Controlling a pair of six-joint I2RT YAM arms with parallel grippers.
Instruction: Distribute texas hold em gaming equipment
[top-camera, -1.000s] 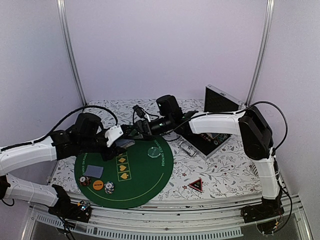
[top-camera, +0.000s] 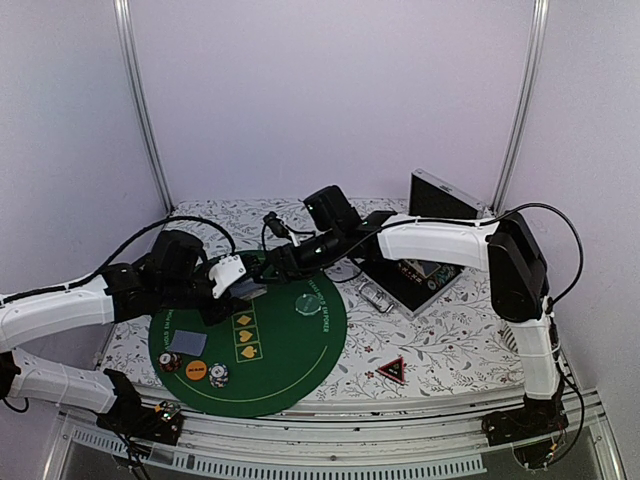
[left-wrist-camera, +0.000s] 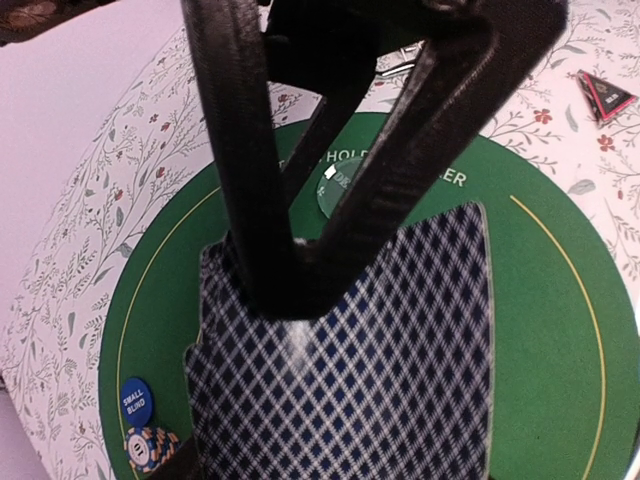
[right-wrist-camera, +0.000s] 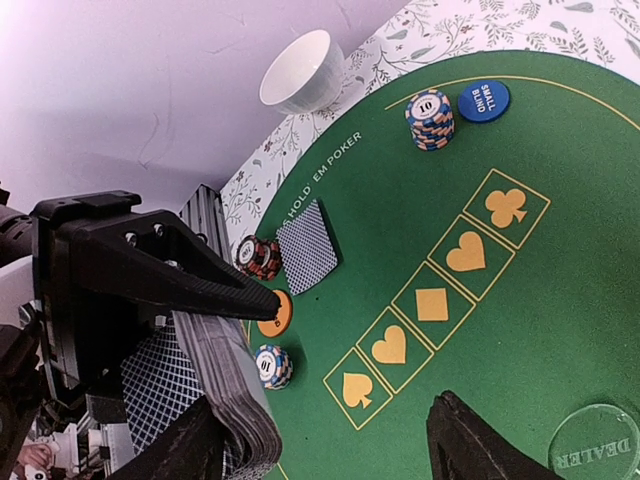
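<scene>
A deck of cards with a dark blue and white checked back (left-wrist-camera: 380, 380) is held up above the round green poker mat (top-camera: 290, 370). My left gripper (top-camera: 237, 290) is shut on that deck; its fingertips are mostly hidden in the left wrist view. Close against the deck, my right gripper is partly open, its two fingers apart. In the left wrist view one black right finger (left-wrist-camera: 285, 285) lies across the deck's face. Several chips, a small card pile (top-camera: 188, 343) and the clear dealer disc (top-camera: 308, 304) rest on the mat.
Near the mat's edge are a red-black chip stack (top-camera: 169, 361), an orange disc (top-camera: 196, 370), a blue-white stack (top-camera: 218, 375) and the small blind disc (right-wrist-camera: 484, 101). An open case (top-camera: 420, 285) and a black-red triangle (top-camera: 393, 370) stand right of the mat.
My right gripper has shifted slightly beside the deck. The left arm has stayed nearly still, and the things on the mat have not moved.
</scene>
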